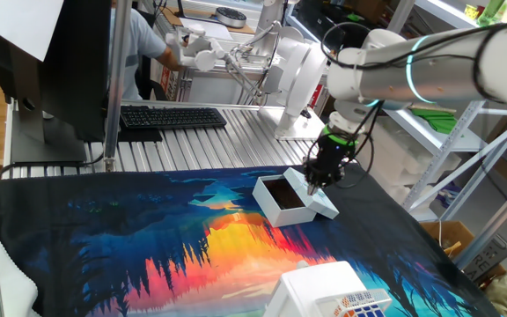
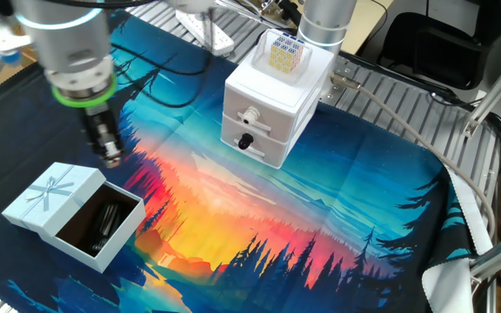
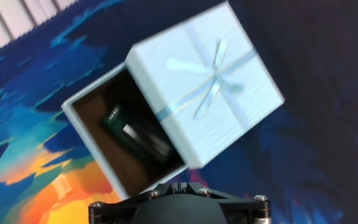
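A pale blue gift box (image 2: 116,246) stands on the printed cloth, its brown inside partly uncovered. Its lid (image 3: 207,81), with a ribbon bow on top, rests askew across one side of the box. Inside lies a dark, shiny object (image 3: 135,134), partly hidden beneath the lid; what it is, I cannot tell. My gripper (image 2: 112,162) hangs above and beside the box, pointing down and apart from it in exterior view 2. In the wrist view its fingertips meet at the bottom edge, shut with nothing visible between them.
A small white drawer unit (image 2: 272,100) bears a patterned cube (image 2: 286,54) on top. A keyboard (image 1: 172,117) and a monitor (image 1: 55,79) stand beyond the cloth. Most of the cloth's middle (image 2: 224,200) is clear.
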